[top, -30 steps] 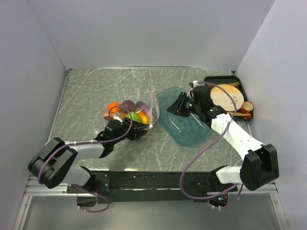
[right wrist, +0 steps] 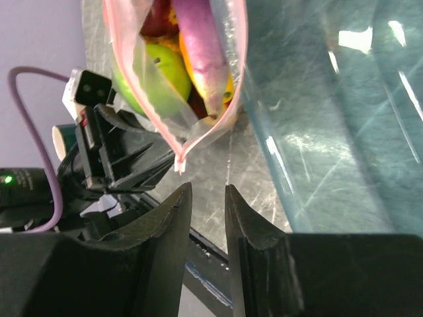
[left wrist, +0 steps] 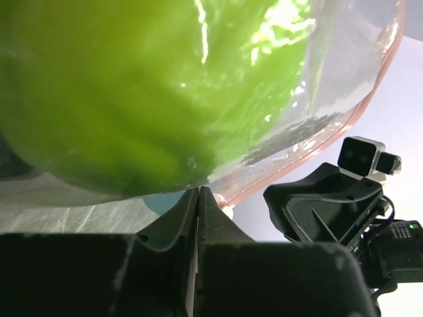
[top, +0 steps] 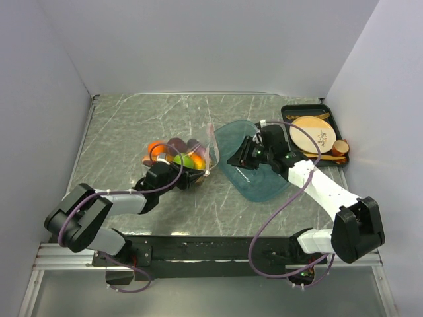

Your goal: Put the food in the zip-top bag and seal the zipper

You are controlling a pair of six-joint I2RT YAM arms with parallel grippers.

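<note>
The clear bag with a pink zip rim (right wrist: 147, 99) lies open-mouthed, its mouth toward the right arm. Inside are a green fruit (top: 185, 161), an orange one (top: 157, 149) and a purple, long vegetable (right wrist: 201, 49), among several foods. My left gripper is shut right by the lower zip corner (right wrist: 180, 162); whether a thin bit of film is pinched between its tips does not show. My right gripper stands open and empty, a short way right of the bag's mouth, above the teal translucent sheet (top: 258, 188).
At the right back a black tray (top: 285, 113) holds a round cream plate (top: 312, 134), an orange-brown cup (top: 340, 148) and wooden utensils. Bare marble counter (top: 125, 119) lies left of and behind the bag. Walls close in on both sides.
The left gripper and the bag have hardly moved.
</note>
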